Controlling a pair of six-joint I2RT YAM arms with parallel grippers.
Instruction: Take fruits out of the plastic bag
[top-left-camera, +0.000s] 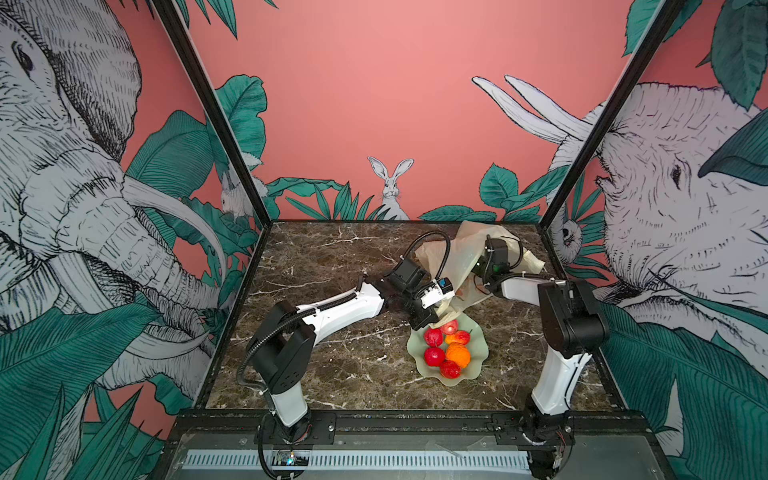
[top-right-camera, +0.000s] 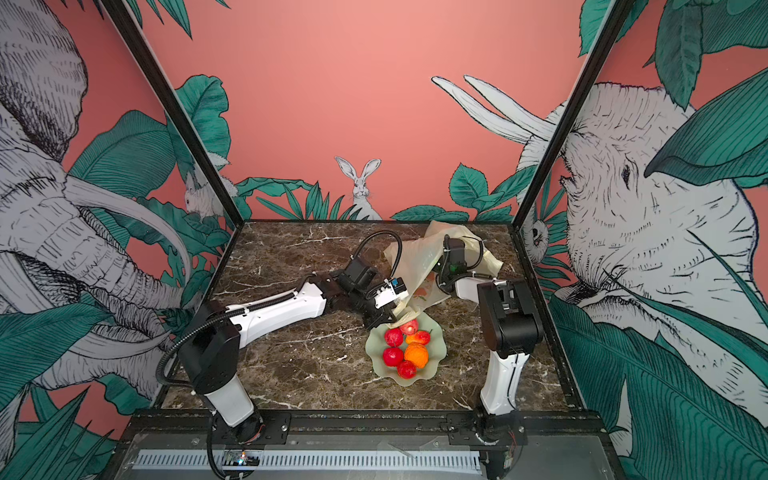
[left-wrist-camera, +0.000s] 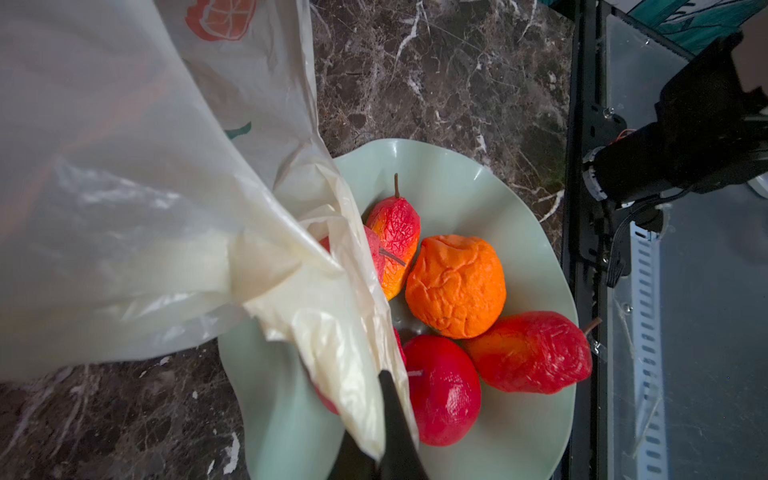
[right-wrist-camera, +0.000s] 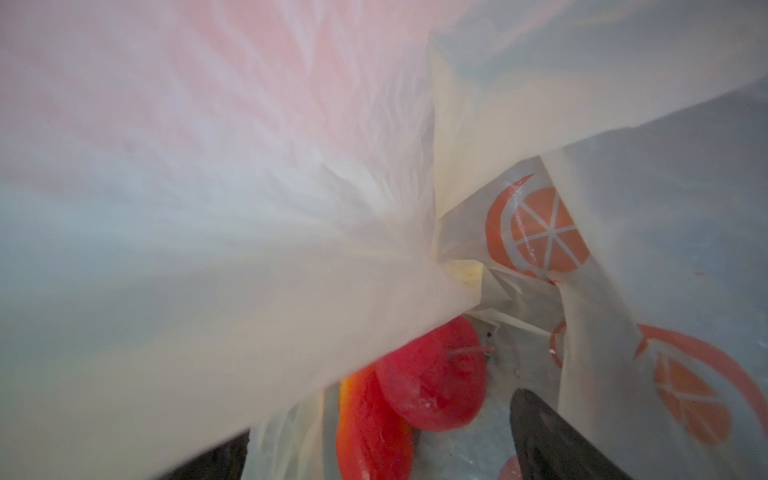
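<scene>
A translucent plastic bag (top-left-camera: 467, 240) lies at the back right, its near end hanging over a pale green bowl (top-left-camera: 476, 364) of several red fruits (top-right-camera: 393, 357) and an orange fruit (left-wrist-camera: 456, 284). My left gripper is shut on the bag's crumpled edge above the bowl. My right gripper is open and reaches into the bag, where a red round fruit (right-wrist-camera: 436, 380) and an elongated red-orange fruit (right-wrist-camera: 372, 440) lie just ahead between its fingertips, with part of another at the lower edge.
The left half of the marble table (top-left-camera: 304, 256) is clear. The black frame edge (top-right-camera: 352, 410) runs along the front, and my right arm stands over the right side of the table.
</scene>
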